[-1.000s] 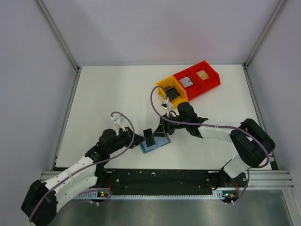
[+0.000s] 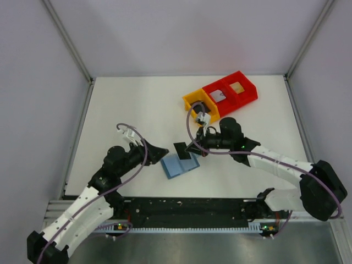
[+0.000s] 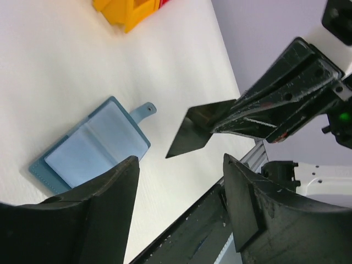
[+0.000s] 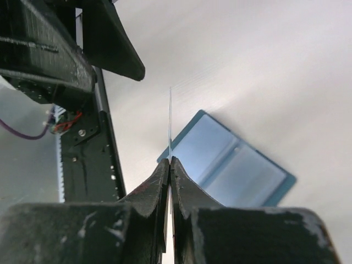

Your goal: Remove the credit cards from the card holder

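Note:
A black card (image 3: 193, 132) hangs above the table with my right gripper (image 2: 191, 148) shut on its edge. From the right wrist view the card (image 4: 170, 121) shows edge-on as a thin line rising from the fingertips. The blue card holder (image 2: 177, 166) lies open on the table below it, its pale inner pockets (image 3: 99, 142) facing up and a small tab on one side. My left gripper is parted, nothing between its fingers, up and to the left of the holder. No card shows in the holder's visible pockets.
Farther back stands a yellow bin (image 2: 191, 100) with a dark card in it. Beside it a red bin (image 2: 247, 82) has two compartments, a whitish card in one and a tan card in the other. The table's left side is free.
The black card was between both grippers; my left gripper has let go, opened and drawn back to the left. My right gripper has shut on the card and shifted right with it.

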